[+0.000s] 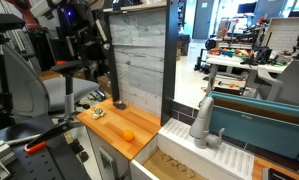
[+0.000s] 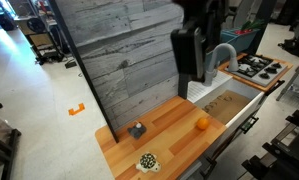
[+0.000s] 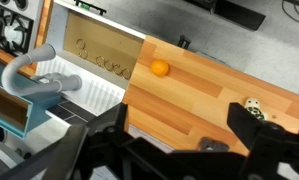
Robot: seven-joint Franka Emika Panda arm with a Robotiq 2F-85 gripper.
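My gripper hangs high above the wooden counter [image 3: 194, 97], its two dark fingers wide apart and nothing held between them. A small orange ball [image 3: 160, 68] rests on the counter near its front edge; in exterior view 2 the same ball [image 2: 202, 124] sits close to the drawer. Towards the counter's other end lies a small pale, dark-spotted object [image 3: 253, 106], also seen as a spotted piece [image 2: 148, 162] in exterior view 2. A small dark object [image 2: 137, 130] stands by the grey panel.
An open drawer [image 1: 173, 163] projects beside the counter. Beyond it are a grey faucet [image 1: 202, 118] and a stove top [image 2: 257, 68]. The upright plank panel [image 1: 139, 68] bounds the counter's back. Bare wood lies between the ball and the spotted object.
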